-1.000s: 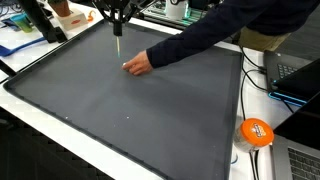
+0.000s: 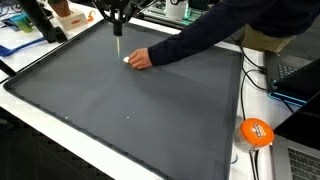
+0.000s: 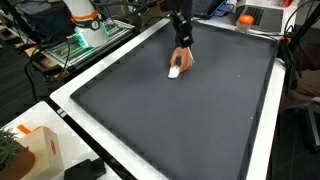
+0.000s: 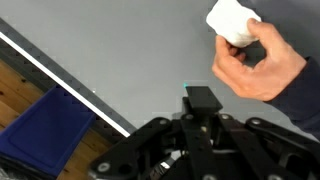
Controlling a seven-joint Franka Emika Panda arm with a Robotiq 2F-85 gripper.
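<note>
My gripper (image 2: 117, 30) is at the far side of the dark board (image 2: 100, 95), pointing down. It is shut on a thin pale stick (image 2: 118, 47), whose lower end reaches near the board; contact cannot be made out. In the wrist view the gripper hides most of the stick, with a small green spot showing beyond the fingertips. A person's hand (image 4: 262, 62) rests on the board close by, holding a white piece (image 4: 232, 20), perhaps a cloth or eraser. The same white piece (image 3: 174, 72) is seen in the person's hand in exterior view 2.
The person's sleeved arm (image 2: 215, 30) reaches across the board's far side. An orange-lidded container (image 2: 254, 134) and a laptop (image 2: 296, 160) are off to the right. A blue item (image 4: 45, 130) lies beyond the board's edge. Most of the board is bare.
The person's hand has shifted slightly near the stick. My gripper and the stick have stayed in place.
</note>
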